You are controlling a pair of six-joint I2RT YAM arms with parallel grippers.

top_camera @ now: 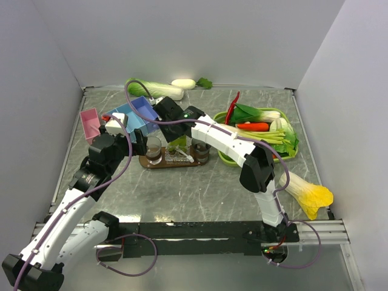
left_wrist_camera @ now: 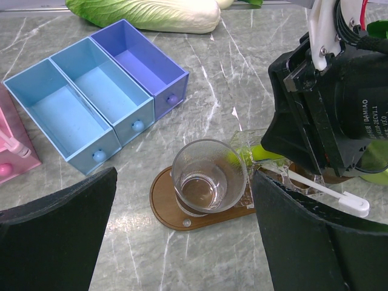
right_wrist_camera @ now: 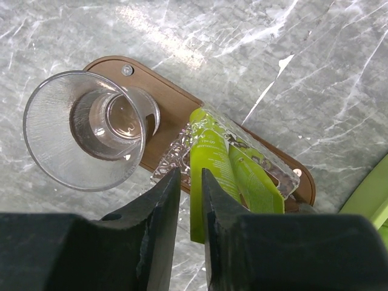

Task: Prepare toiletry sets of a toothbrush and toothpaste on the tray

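A brown wooden tray (top_camera: 145, 162) holds a clear cup (left_wrist_camera: 209, 188) at one end, a clear holder with green toothpaste tubes (right_wrist_camera: 209, 157), and another cup (top_camera: 202, 156). A white toothbrush (left_wrist_camera: 353, 203) lies across the holder. My left gripper hangs open left of and above the tray, nothing between its fingers. My right gripper is over the green tubes with its fingertips a little apart; whether it touches a tube I cannot tell.
Blue boxes (left_wrist_camera: 73, 115) and a pink box (top_camera: 90, 124) stand behind at left. A green basket of vegetables (top_camera: 290, 150) is on the right, a yellow-leaved cabbage (top_camera: 309, 200) near it. The front of the table is clear except for the yellow-leaved cabbage at the right.
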